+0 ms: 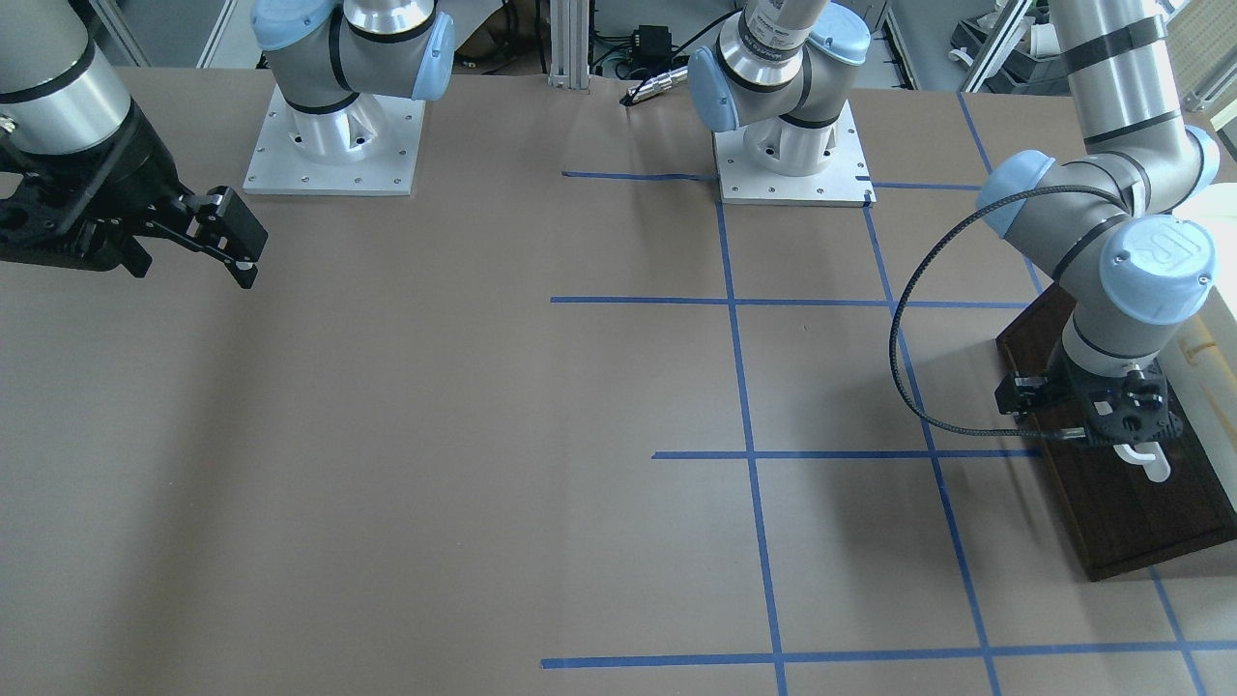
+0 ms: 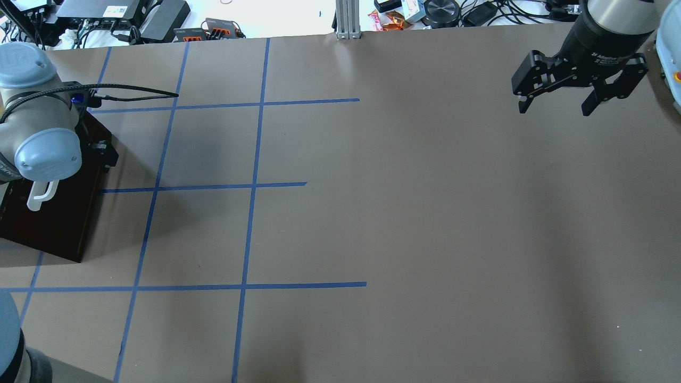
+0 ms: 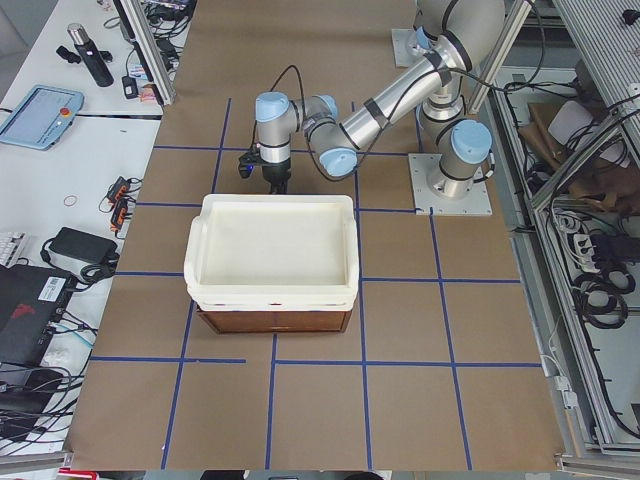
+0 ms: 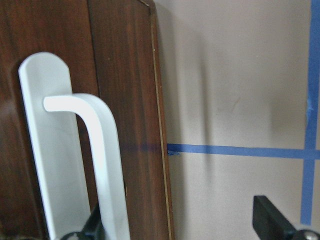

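A white lever handle [image 4: 107, 150] on a backplate is fixed to the dark wooden side of a box [image 1: 1102, 522], also seen at the left of the top view [image 2: 51, 223]. My gripper is at the handle: one fingertip lies behind the lever, the other stands apart over the floor at right, so the gripper is open. In the front view my gripper [image 1: 1084, 406] partly hides the handle.
The box has a white top [image 3: 270, 250]. Another arm stands at the back left in the front view, with a black gripper [image 2: 578, 80]. The taped table middle is clear.
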